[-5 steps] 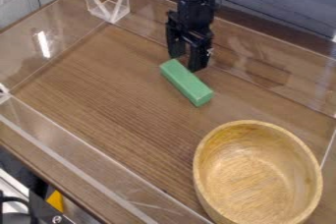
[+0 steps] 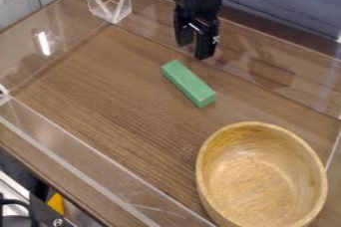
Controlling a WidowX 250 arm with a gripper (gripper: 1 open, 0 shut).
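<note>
My black gripper (image 2: 196,38) hangs at the top centre over the wooden table (image 2: 94,112), open, with nothing seen between its fingers. A green rectangular block (image 2: 188,83) lies on the table below it and apart from it, slanting toward the lower right.
A large round yellow bowl (image 2: 261,177) sits at the lower right. A clear V-shaped plastic piece (image 2: 111,4) stands at the upper left. The middle and left of the table are mostly clear. Dark objects lie off the table's lower-left edge.
My gripper has moved up and slightly back, away from the green block, which lies in the same place.
</note>
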